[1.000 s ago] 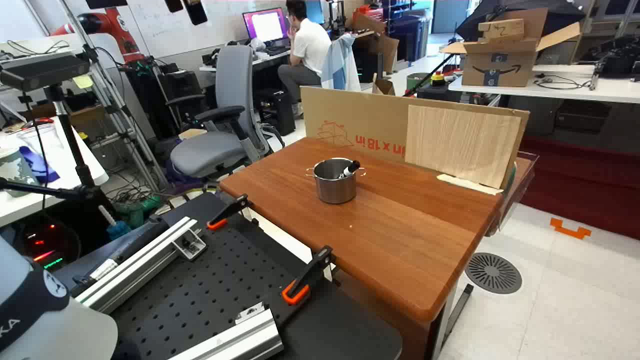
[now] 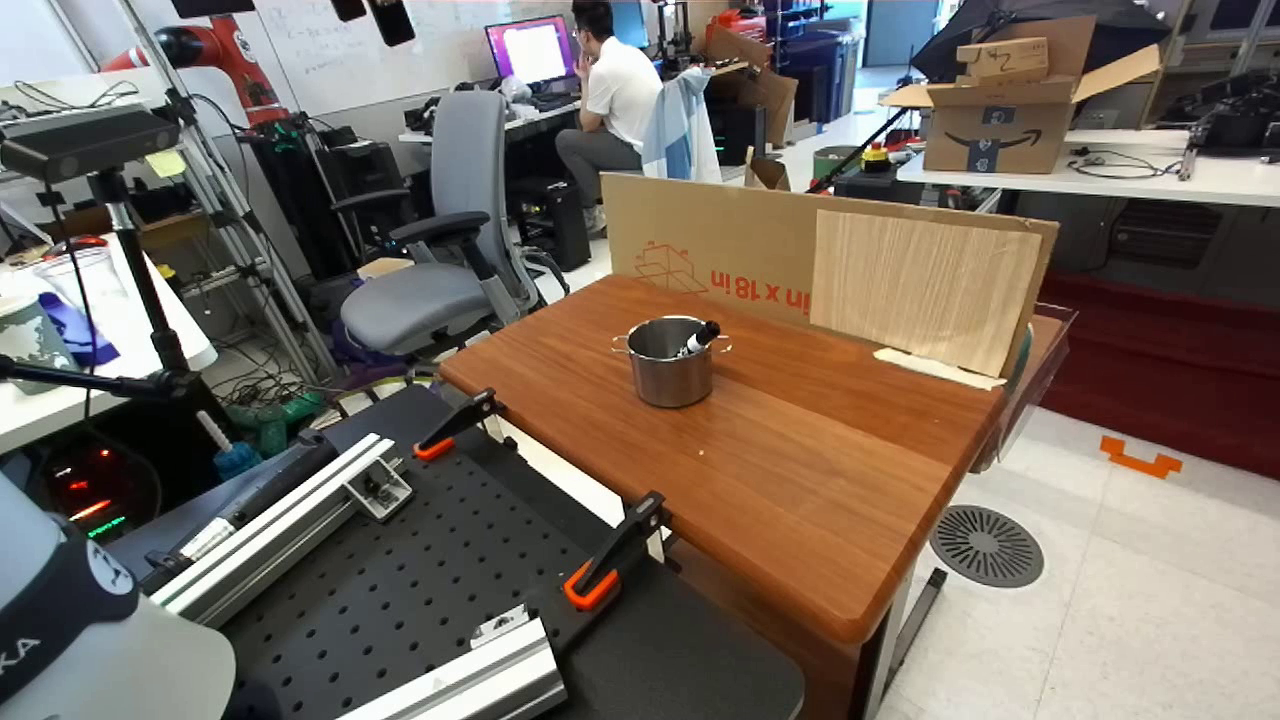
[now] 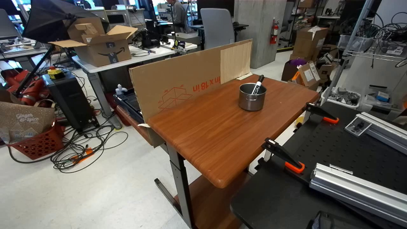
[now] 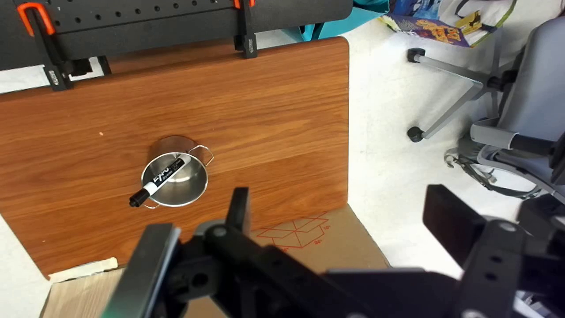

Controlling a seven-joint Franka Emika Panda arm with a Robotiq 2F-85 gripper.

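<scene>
A steel pot [image 2: 672,372] with wire handles stands upright on the brown wooden table [image 2: 792,468]. A white marker with a black cap [image 4: 167,176] leans inside it, capped end sticking out over the rim. In exterior view 2 the marker [image 3: 257,85] rises from the same pot [image 3: 251,101]. My gripper is open and empty, its fingers wide apart high above the table's edge. From the wrist view, the pot lies off to the left of the fingers. Only exterior view 1 shows the gripper, just its fingertips at the top edge.
Upright cardboard [image 2: 720,246] walls off the table's far side. Two black clamps with orange pads, one of them a front clamp [image 2: 618,552], grip the near edge beside the black perforated board [image 2: 420,564]. Most of the tabletop around the pot is bare.
</scene>
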